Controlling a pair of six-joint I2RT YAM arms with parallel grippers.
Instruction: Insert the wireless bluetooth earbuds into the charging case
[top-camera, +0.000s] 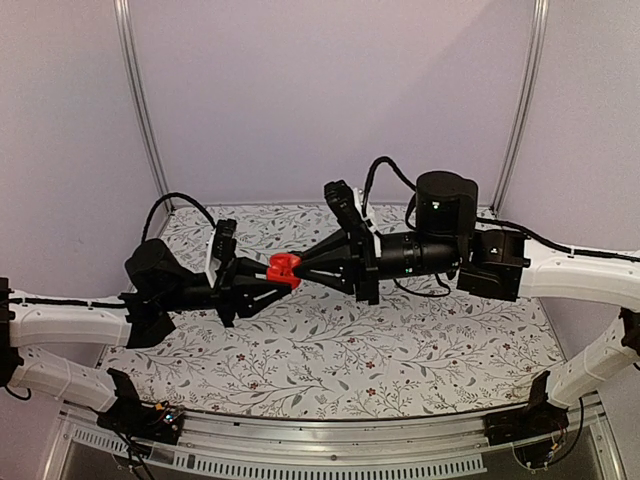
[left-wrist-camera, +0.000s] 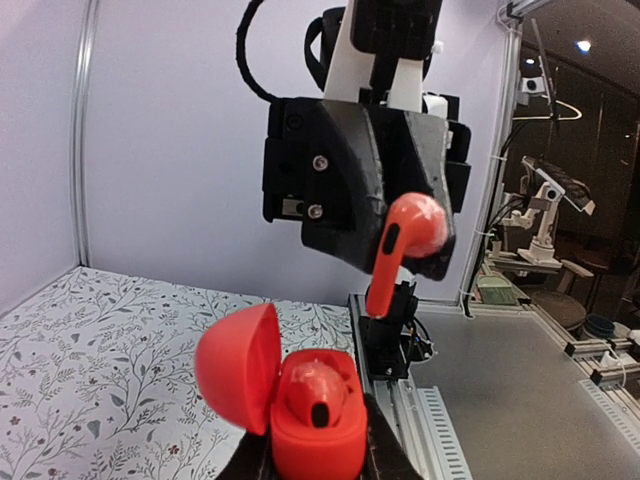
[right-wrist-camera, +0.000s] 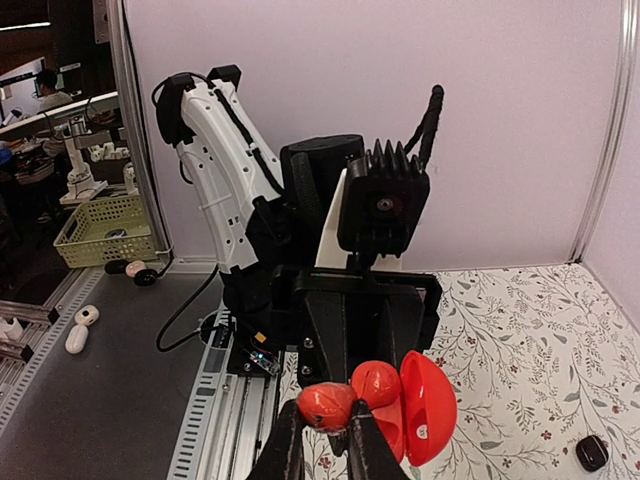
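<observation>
A red charging case (left-wrist-camera: 320, 445) stands with its lid (left-wrist-camera: 237, 368) swung open, and my left gripper (top-camera: 277, 280) is shut on it. In the left wrist view, a red earbud with a dark spot (left-wrist-camera: 316, 393) appears to sit inside the case. Another red earbud (left-wrist-camera: 408, 235) is pinched by my right gripper (top-camera: 304, 266), its stem pointing down in the left wrist view. From the right wrist view, this held earbud (right-wrist-camera: 326, 406) overlaps the near side of the case (right-wrist-camera: 378, 388); its stem is mostly hidden. Whether the two touch cannot be told.
On the patterned table (top-camera: 330, 370) lies a small black object (right-wrist-camera: 592, 453), mostly hidden by the grippers from above. The front of the table is clear. Upright walls (top-camera: 330, 100) close off the back and sides.
</observation>
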